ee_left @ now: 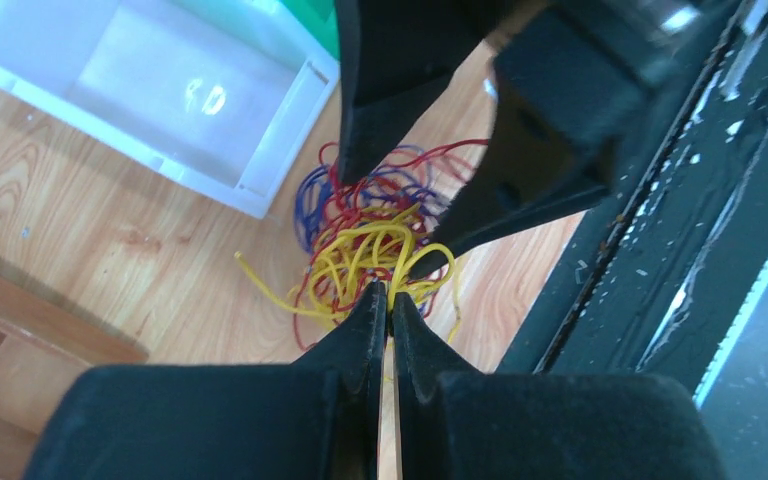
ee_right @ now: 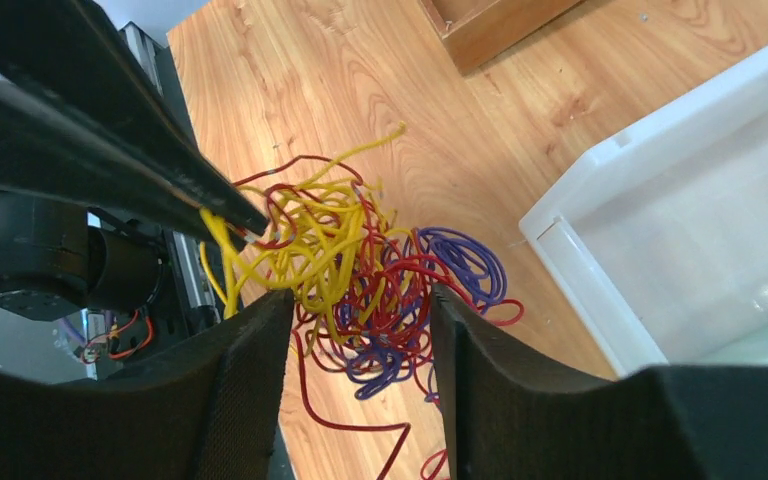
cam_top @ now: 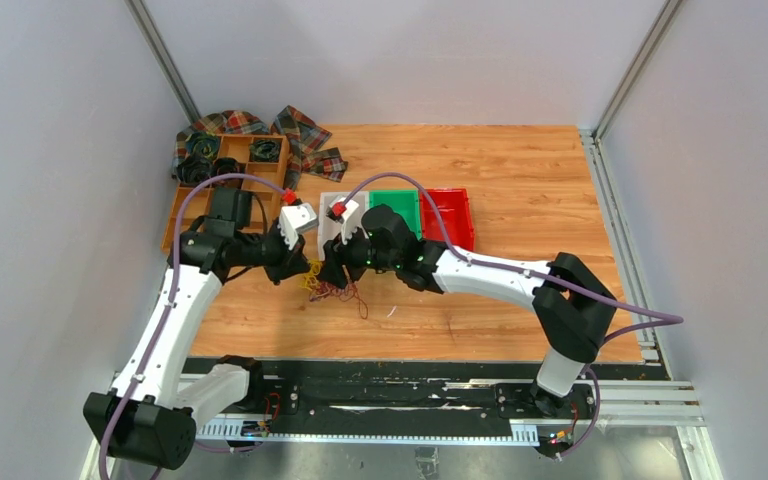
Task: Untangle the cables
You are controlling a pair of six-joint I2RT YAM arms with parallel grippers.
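Note:
A tangle of yellow, red and blue cables (cam_top: 343, 293) is bunched over the wooden table, below the white bin. My left gripper is shut on a yellow cable loop at the top of the bunch. My right gripper faces it from the right, part open, its fingertips at the yellow and red strands; in the left wrist view its dark fingers reach down over the bunch. Whether strands lie between them is unclear.
A white bin (ee_right: 720, 200), a green bin (cam_top: 394, 210) and a red bin (cam_top: 454, 215) stand behind the cables. A wooden compartment box (cam_top: 175, 225) with dark coils and plaid cloth is at the back left. The table's right part is clear.

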